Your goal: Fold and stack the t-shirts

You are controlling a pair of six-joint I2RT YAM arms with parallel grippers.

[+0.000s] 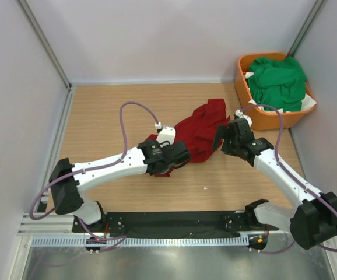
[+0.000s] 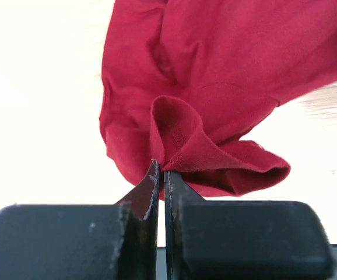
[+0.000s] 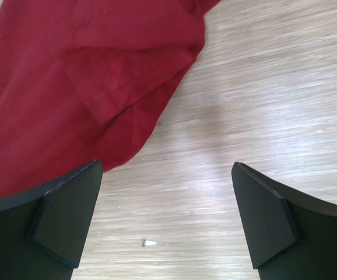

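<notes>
A dark red t-shirt (image 1: 200,131) lies bunched and crumpled on the wooden table, right of the middle. My left gripper is shut on a raised fold of it, near the shirt's front left part; in the left wrist view the pinched cloth (image 2: 183,137) stands up above the fingertips. On the shirt's right side my right gripper (image 1: 220,137) is open. Its fingers (image 3: 69,216) are spread wide in the right wrist view, with bare table between them and the red cloth (image 3: 116,87) beyond, up and to the left.
An orange bin (image 1: 267,121) with green cloth (image 1: 276,81) in it stands at the back right corner. The table (image 1: 104,122) is bare on the left. A small white speck (image 3: 149,242) lies on the wood in front of the shirt.
</notes>
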